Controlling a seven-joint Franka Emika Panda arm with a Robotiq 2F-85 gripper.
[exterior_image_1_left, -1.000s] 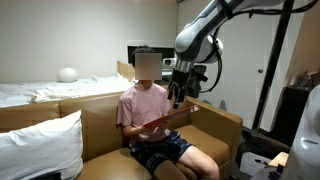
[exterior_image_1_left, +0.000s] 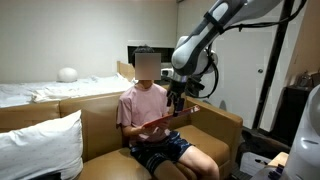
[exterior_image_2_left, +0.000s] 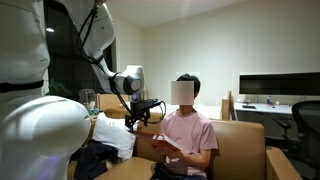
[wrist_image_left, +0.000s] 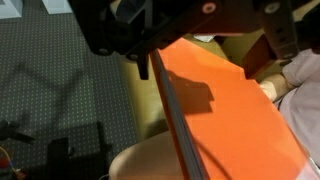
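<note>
A seated person in a pink shirt (exterior_image_1_left: 146, 105) holds a flat, orange-red book or folder (wrist_image_left: 235, 125) over the lap. My gripper (exterior_image_1_left: 176, 107) is open in front of the person, close to the book's far end. In exterior view 2, the gripper (exterior_image_2_left: 146, 117) has its fingers spread above and beside the red book (exterior_image_2_left: 166, 146). The wrist view has dark fingers at the top, near the book's long edge; whether they touch it cannot be told. Nothing shows held between them.
The person sits on a brown couch (exterior_image_1_left: 97, 132) with a white pillow (exterior_image_1_left: 42, 148) at one end. Bare thighs lie just under the book. Dark grey flooring (wrist_image_left: 60, 90) shows beside it. A desk with a monitor (exterior_image_2_left: 265, 84) stands behind.
In exterior view 1, my gripper has shifted slightly down and to the left, toward the book. The person and the book look almost unmoved.
</note>
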